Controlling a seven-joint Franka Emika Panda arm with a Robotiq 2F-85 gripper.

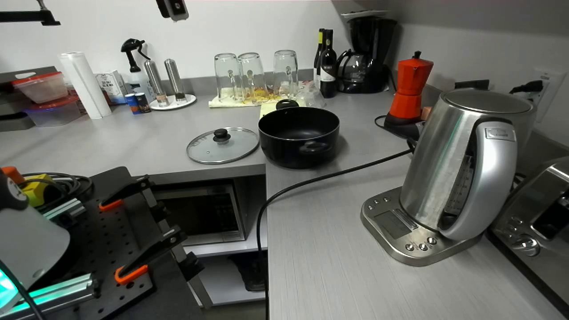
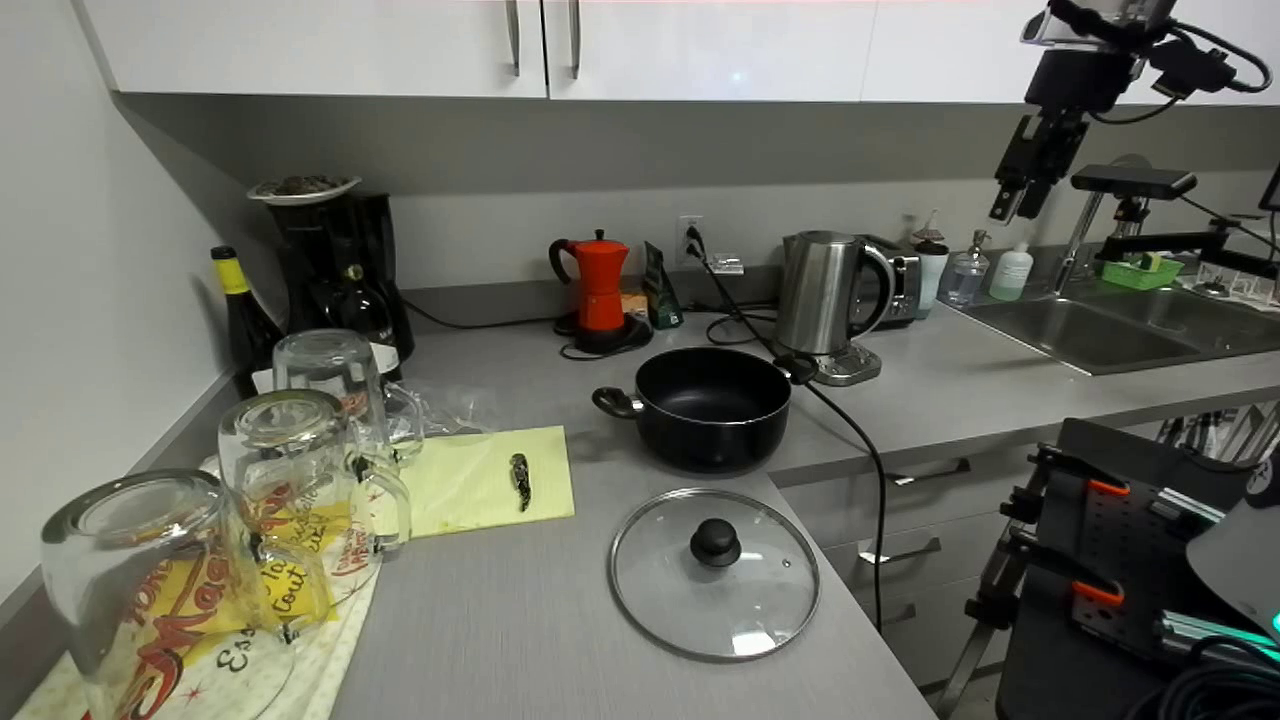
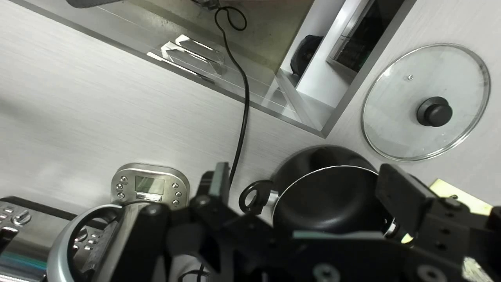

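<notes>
My gripper point(image 2: 1017, 198) hangs high above the counter, pointing down, to the right of the pot in the second exterior view. In the wrist view its fingers point(image 3: 218, 181) are spread wide with nothing between them; the open fingers stand well above the surface. A black two-handled pot point(image 1: 298, 130) rests uncovered on the counter corner, and its visible inside is empty. The glass lid point(image 2: 717, 574) with a black knob lies flat beside it, knob up. A steel kettle point(image 1: 453, 160) stands on its base, its handle toward the toaster.
A black cord point(image 1: 330, 176) crosses the counter and hangs over the edge. Glass mugs point(image 2: 276, 480) stand upside down near a yellow cloth point(image 2: 480, 486) bearing a small dark object. A red moka pot point(image 2: 599, 286), toaster point(image 1: 538, 224) and sink point(image 2: 1104, 330) line the back. Counter before the kettle is clear.
</notes>
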